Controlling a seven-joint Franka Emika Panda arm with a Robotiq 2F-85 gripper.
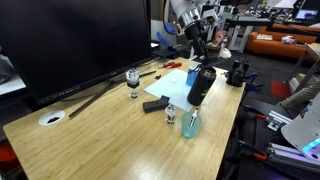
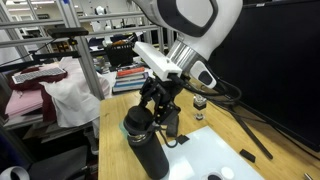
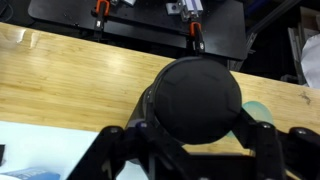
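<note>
A black cylindrical canister stands near the table's front right, roughly upright. Its round dark lid fills the middle of the wrist view, close to the camera. Just above the canister is my gripper, pointing down. In the wrist view its dark fingers are spread apart at the lower edge, on either side of the lid. Seen from the other side, the gripper is right at the top of the canister; whether the fingers touch the lid is hidden.
White paper and a blue object lie behind the canister. A teal cup with something in it, a small white-and-dark item and a black block stand to the left. The table's left half is otherwise clear.
</note>
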